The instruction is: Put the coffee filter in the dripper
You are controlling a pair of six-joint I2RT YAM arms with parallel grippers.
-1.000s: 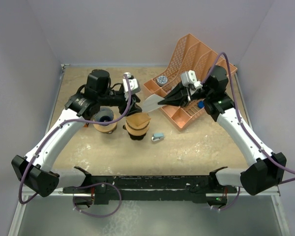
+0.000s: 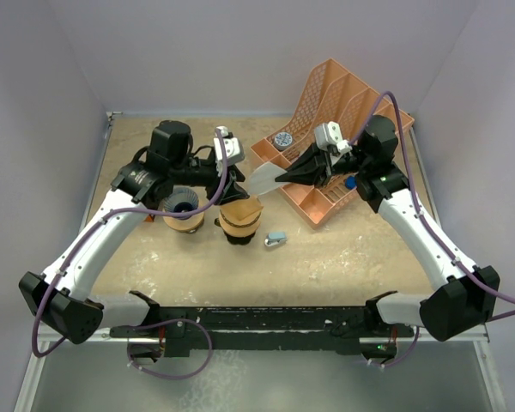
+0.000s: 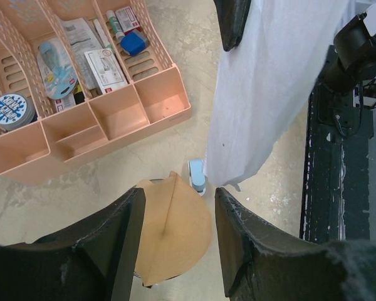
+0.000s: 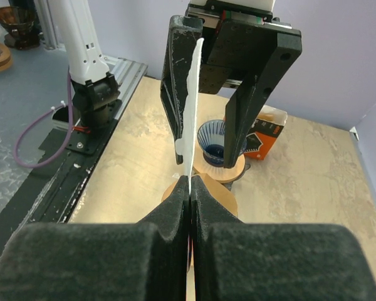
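Observation:
A white paper filter [image 2: 263, 178] [image 3: 257, 100] [image 4: 192, 106] is held by its edge in my shut right gripper [image 2: 289, 176]. Beside its free end, my left gripper stands open, the paper apparently outside its fingertips in the left wrist view. Below them is a wooden dripper stand [image 2: 239, 221] with a brown cone [image 3: 169, 226] on top. To the left stands another wooden dripper [image 2: 185, 223] with a dark ribbed cup [image 4: 214, 141].
A salmon organizer [image 2: 313, 202] with small items fills the back right. A small blue-topped stapler [image 2: 275, 239] lies right of the stand. The front table is clear. An orange-black box [image 4: 258, 143] stands left of the left dripper.

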